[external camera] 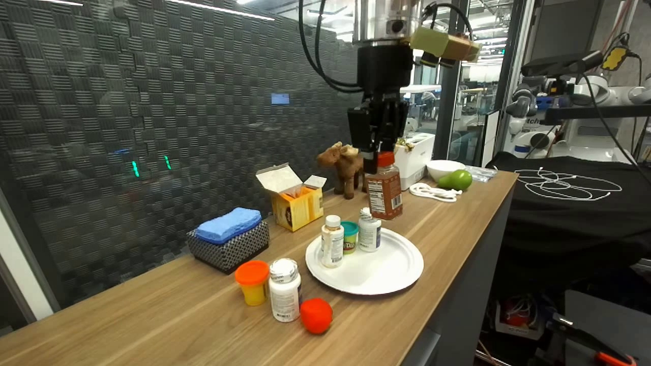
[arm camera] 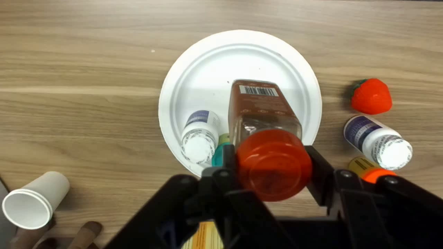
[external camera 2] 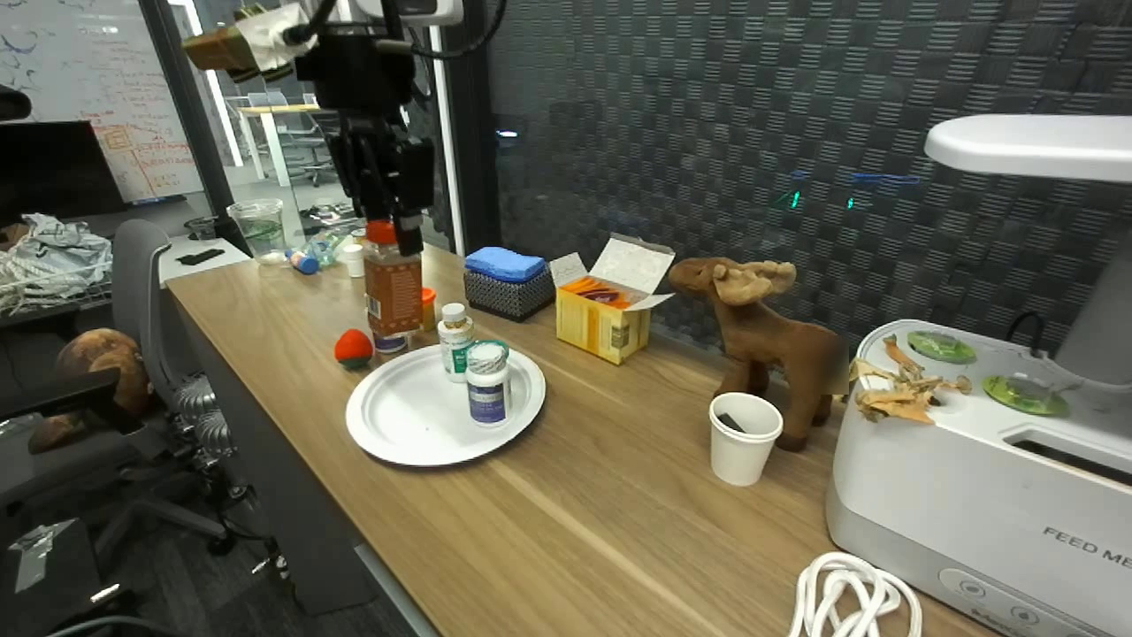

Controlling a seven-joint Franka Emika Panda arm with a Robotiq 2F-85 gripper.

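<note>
My gripper is shut on the red cap of a brown spice bottle (external camera: 385, 194). The bottle hangs upright in the air, and in the wrist view its body appears over the white plate (arm camera: 236, 39). On that plate stand a white bottle with a purple label (external camera 2: 489, 384), a white bottle with a green label (external camera 2: 456, 345) and a teal-lidded tub (external camera: 349, 237). The plate's front half is bare. In the wrist view the held bottle and my fingers hide part of the plate.
Beside the plate stand a red strawberry (arm camera: 371, 97), another white bottle (external camera: 285, 293) and an orange-lidded tub (external camera: 253, 283). Along the back are a yellow box (external camera 2: 605, 318), a blue cloth (external camera: 229, 225), a toy moose (external camera 2: 769, 329) and a paper cup (external camera 2: 743, 441).
</note>
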